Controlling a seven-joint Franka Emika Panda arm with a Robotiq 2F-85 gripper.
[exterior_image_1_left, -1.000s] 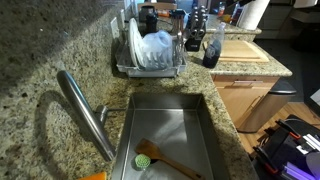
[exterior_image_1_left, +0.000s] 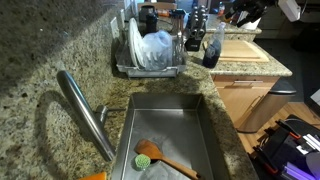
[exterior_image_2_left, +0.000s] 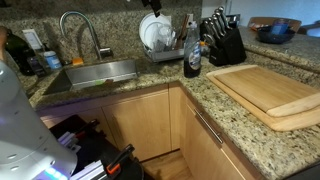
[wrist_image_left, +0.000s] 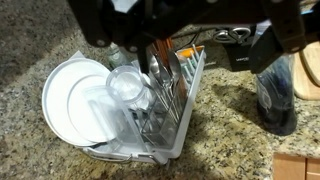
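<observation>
In the wrist view my gripper stands open, its dark fingers wide apart at the top. It hangs above the dish rack, and no object shows held between the fingers. Below it, the rack (wrist_image_left: 150, 155) holds a white plate (wrist_image_left: 62, 105), clear cups (wrist_image_left: 126, 84) and metal utensils (wrist_image_left: 168, 80) in a holder. A dark-bottomed bottle (wrist_image_left: 275, 100) is at the right. From the side, the bottle (exterior_image_2_left: 192, 60) stands upright on the counter, right of the rack (exterior_image_2_left: 162, 55).
A sink (exterior_image_1_left: 170, 120) holds a wooden spoon (exterior_image_1_left: 165, 160) and a green scrubber (exterior_image_1_left: 148, 149). A knife block (exterior_image_2_left: 226, 45) and a wooden cutting board (exterior_image_2_left: 265, 88) occupy the counter to the right. The tall faucet (exterior_image_2_left: 98, 45) rises behind the sink. Bare counter (exterior_image_2_left: 225, 110) lies in front of the bottle.
At the upper right of exterior view 1, the arm and gripper have shifted and come lower. The rack, bottle and sink contents look the same.
</observation>
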